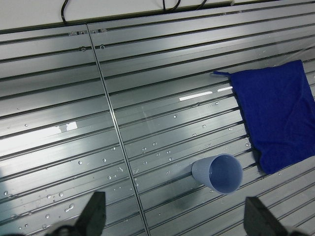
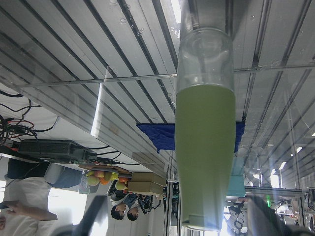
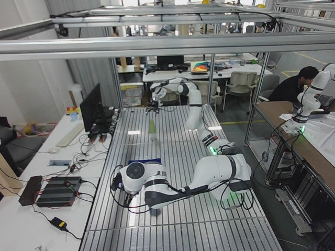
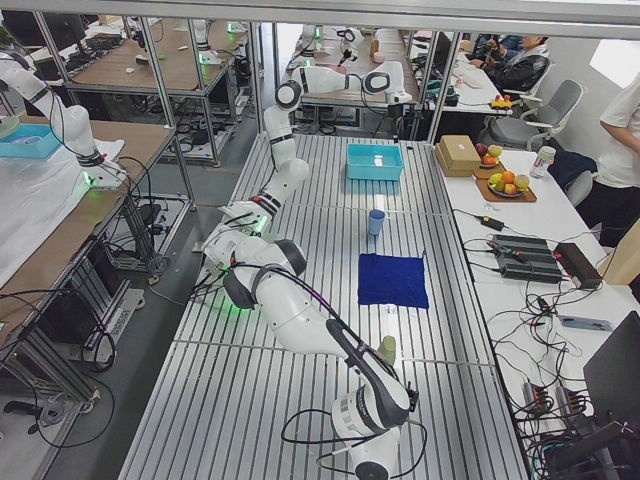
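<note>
A green bottle with clear base stands upright on the slatted table (image 4: 260, 410), also seen in camera left view (image 3: 152, 128). My right gripper (image 3: 153, 109) is open beside it, set back a little at about the height of its top, with nothing held; in the right wrist view the bottle is between and beyond the fingers. My left gripper (image 3: 128, 196) is open and empty over the other half of the table. Below it lies a blue cloth (image 1: 273, 113), and a light blue cup (image 1: 216, 173) stands beside the cloth.
A cyan bin (image 4: 374, 163) sits at the table's far end in camera right view. A side desk (image 4: 480, 200) holds fruit, boxes, a black unit and cables. Much of the table around the bottle is bare.
</note>
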